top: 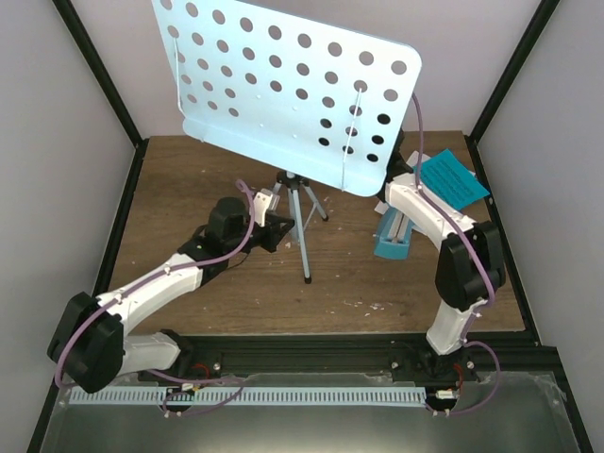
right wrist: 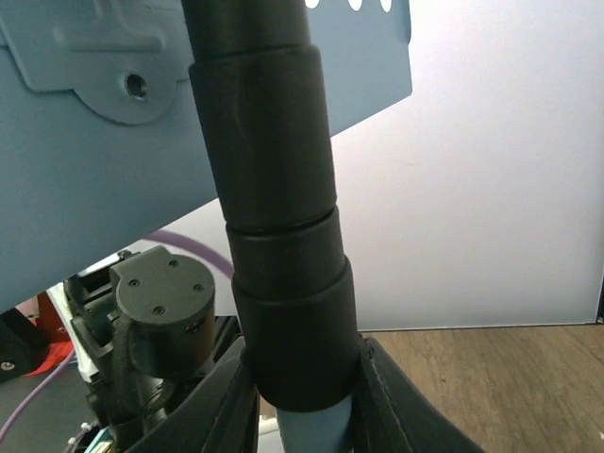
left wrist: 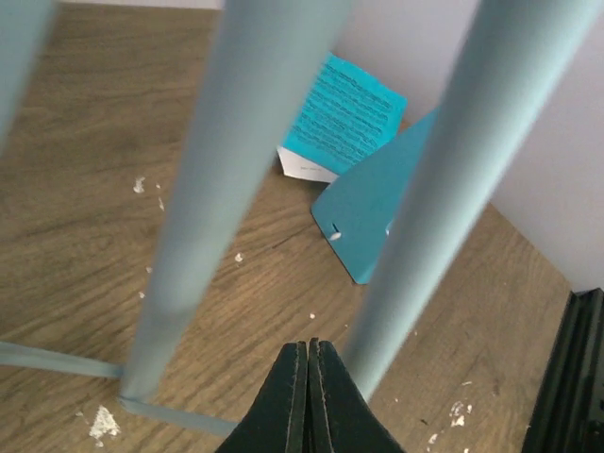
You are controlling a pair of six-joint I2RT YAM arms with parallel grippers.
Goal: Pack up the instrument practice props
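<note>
A light-blue music stand with a perforated desk (top: 283,90) stands on spread tripod legs (top: 303,241) near the table's middle. Close to one leg is my left gripper (top: 288,225). In the left wrist view its fingertips meet, with nothing between them, and a blue-grey leg (left wrist: 453,179) passes just to their right. My right gripper is shut around the lower part of the stand's black post collar (right wrist: 293,311), in the right wrist view. From above, the desk hides that grip.
A blue holder (top: 393,247) with pale items in it sits right of the stand. Behind it lie a turquoise printed sheet (top: 453,178) and white paper. Bare wooden table (top: 189,311) spreads in front, and walls rise on both sides.
</note>
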